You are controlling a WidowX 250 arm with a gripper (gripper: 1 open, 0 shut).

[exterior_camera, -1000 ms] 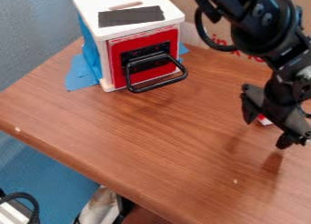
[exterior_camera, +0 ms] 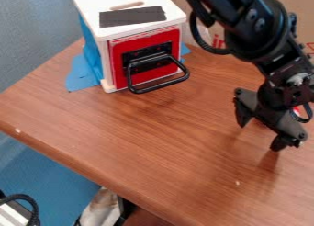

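Note:
A black robot arm reaches down from the upper right, its gripper (exterior_camera: 260, 125) hanging low over the right side of the wooden table. The fingers point downward. Behind the gripper, at the right edge, a small red and white object (exterior_camera: 297, 111) is mostly hidden. Whether anything is between the fingers cannot be told.
A white box (exterior_camera: 127, 15) with a red front and black handle (exterior_camera: 159, 79) stands at the back left on a blue sheet (exterior_camera: 83, 73). The table's left edge drops to blue flooring. The middle of the table is clear.
The arm and gripper have shifted slightly left over the last second. The box has not moved.

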